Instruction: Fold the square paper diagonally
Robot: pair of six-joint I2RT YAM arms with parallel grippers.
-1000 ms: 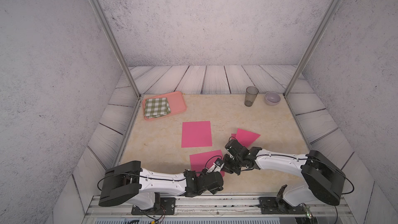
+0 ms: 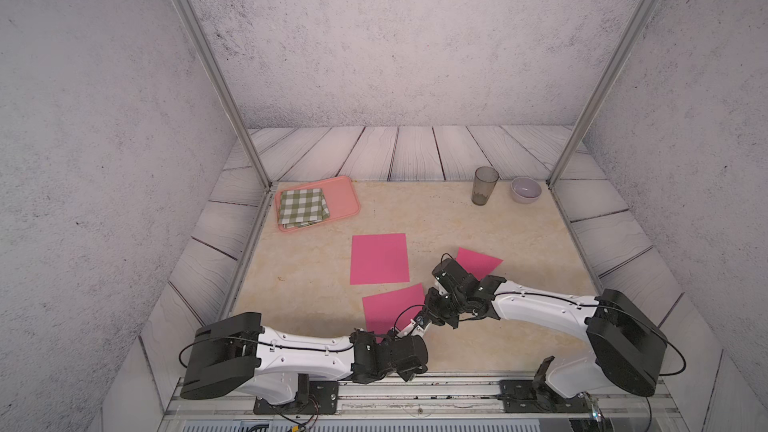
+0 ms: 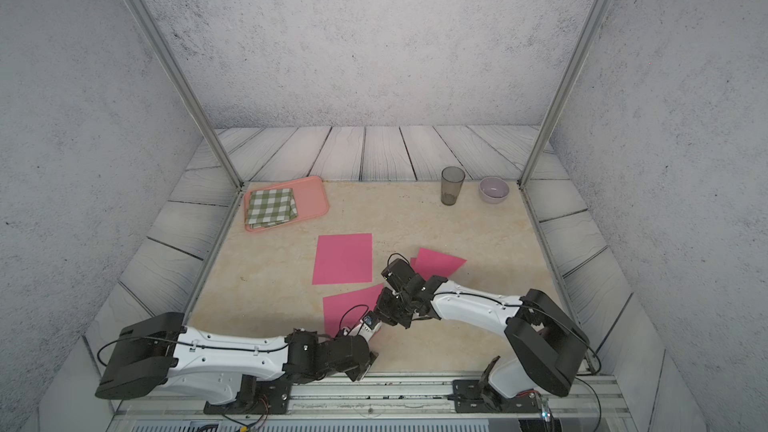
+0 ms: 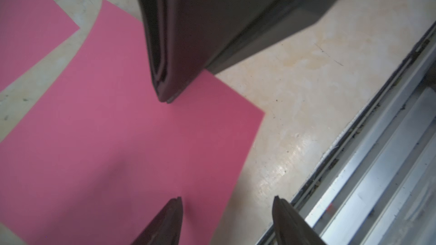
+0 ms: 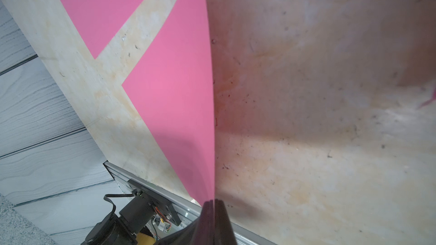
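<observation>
A square pink paper (image 2: pixel 388 304) lies near the front of the table, unfolded, its right side lifted. My right gripper is shut on that paper's edge, which runs in between its fingers in the right wrist view. In the left wrist view the dark body of the right gripper hangs over the paper (image 4: pixel 136 154), hiding part of its edge. My left gripper stands open at the paper's near right side, its fingers (image 4: pixel 165 222) apart, with the paper's edge passing below the gap. Whether they touch the paper cannot be told.
Another flat pink square (image 2: pixel 379 259) lies just behind. A pink triangular piece (image 2: pixel 478 262) is partly behind the right arm. At the back are a pink tray (image 2: pixel 344 198) with a checked cloth (image 2: pixel 302 208), a glass (image 2: pixel 485 184) and a bowl (image 2: pixel 525 189).
The left arm has drawn back a little to the left.
</observation>
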